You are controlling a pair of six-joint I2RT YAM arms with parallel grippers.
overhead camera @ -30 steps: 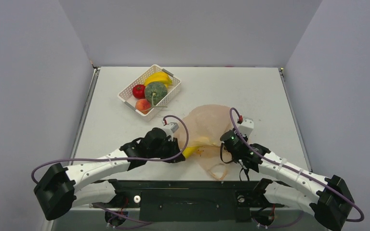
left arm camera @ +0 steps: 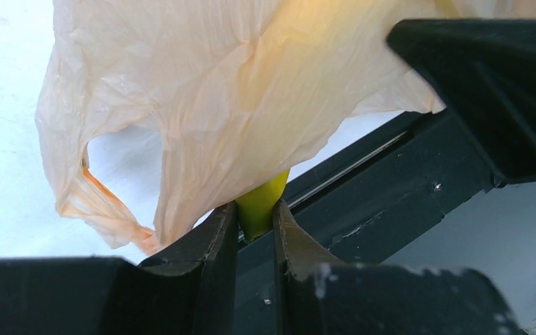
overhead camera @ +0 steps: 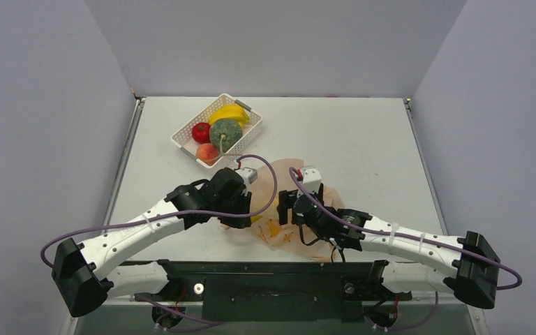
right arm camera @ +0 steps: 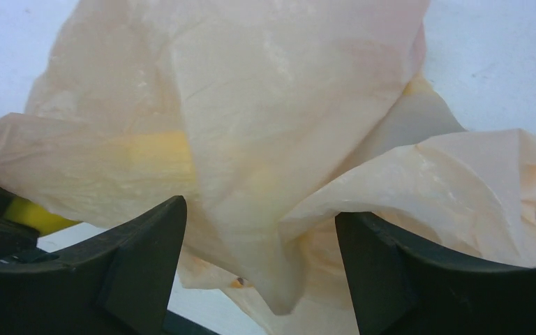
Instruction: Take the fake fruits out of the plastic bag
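My left gripper is shut on the end of a yellow fruit, which sticks out from under the peach-coloured plastic bag. The rest of that fruit shows only as a yellow tint through the film. In the right wrist view the crumpled bag fills most of the picture. My right gripper stands open over it, with folds of film between and below its fingers. The left gripper's dark tip with a bit of the yellow fruit appears at the left edge there.
A white basket at the back left holds a yellow banana bunch, a red tomato, a green pumpkin and a peach. The right and back of the white table are clear.
The right gripper has moved left across the bag, closer to the left gripper. The left gripper drew slightly left. The bag is more bunched and less yellow shows.
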